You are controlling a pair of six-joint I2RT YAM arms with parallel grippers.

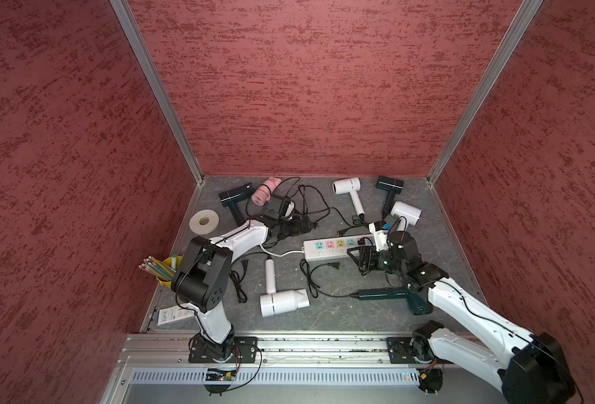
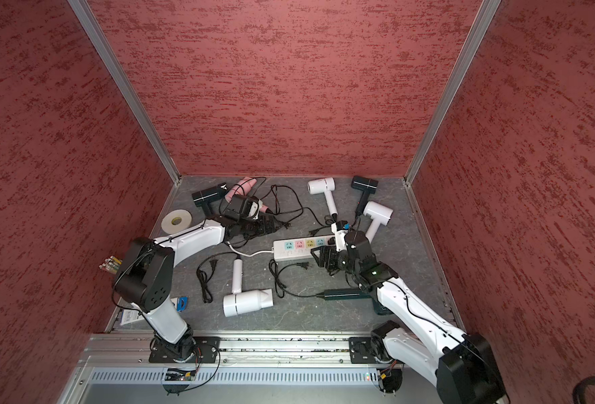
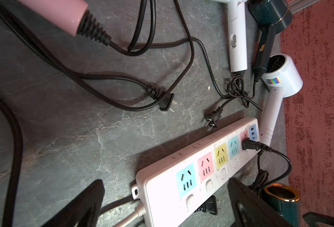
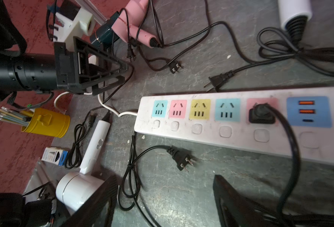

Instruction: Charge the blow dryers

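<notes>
A white power strip (image 4: 212,132) with coloured sockets lies mid-table. One black plug (image 4: 261,113) sits in its pink socket beside the blue USB panel; the other sockets are empty. My right gripper is open over the strip's front side, and a loose plug (image 4: 182,158) lies on the table in the gap as seen in the right wrist view. My left gripper is open and empty, behind the strip's left end. Two loose plugs (image 3: 165,100) lie behind the strip. A pink dryer (image 3: 57,15) is at the back left.
White dryers (image 1: 284,302) lie front and back, a dark green one (image 1: 378,294) front right. Black cords tangle behind the strip. A tape roll (image 1: 204,222) and a yellow pen cup (image 4: 48,123) stand left. Bare table shows around the front plug.
</notes>
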